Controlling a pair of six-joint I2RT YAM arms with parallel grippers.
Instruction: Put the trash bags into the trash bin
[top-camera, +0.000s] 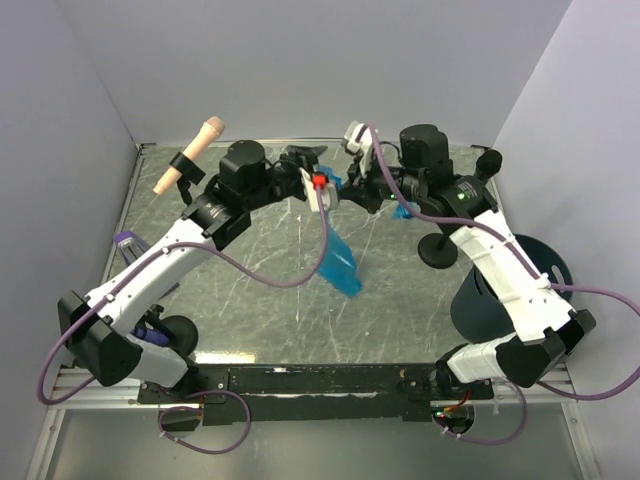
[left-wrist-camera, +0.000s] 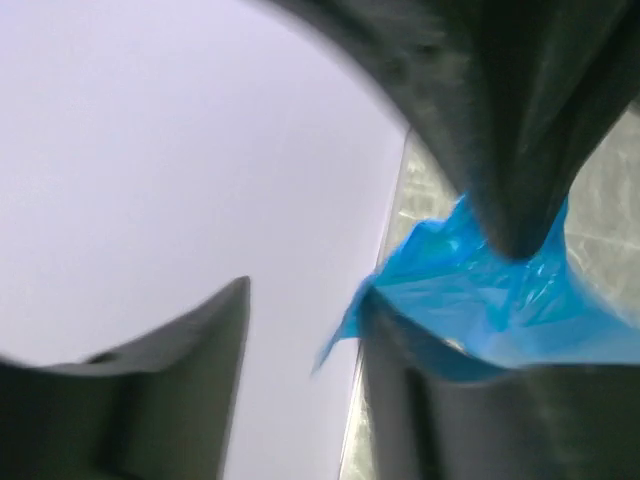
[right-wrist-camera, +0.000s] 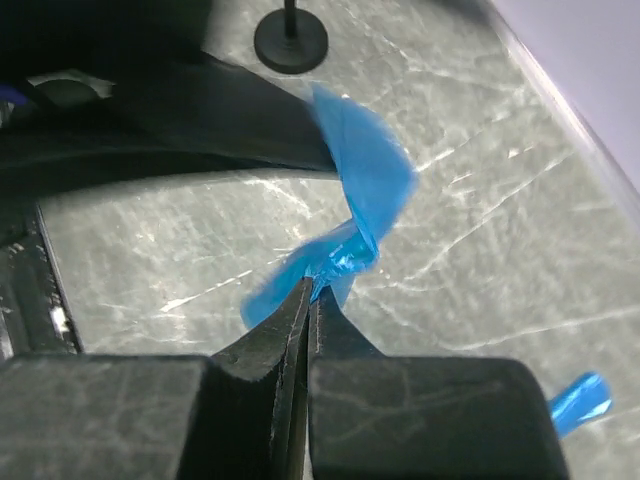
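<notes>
A blue trash bag (top-camera: 342, 262) hangs crumpled between my two arms at the middle of the workspace. In the right wrist view, my right gripper is shut on a gathered part of this bag (right-wrist-camera: 350, 250). My left gripper stands open, a gap showing between its blurred fingers; the bag (left-wrist-camera: 470, 280) lies behind and beside one finger, not visibly between them. From above, the left gripper's tips are hard to make out. A separate blue object (top-camera: 403, 211) rests on the table beneath the right arm. The dark trash bin (top-camera: 480, 305) stands at the right, partly covered by that arm.
A black stand (top-camera: 437, 250) rises to the left of the bin, partly covered by the right arm. At the left are a microphone on a stand (top-camera: 190, 157) and a purple-and-grey object (top-camera: 130, 245). The marble table (top-camera: 250, 310) is clear toward the front.
</notes>
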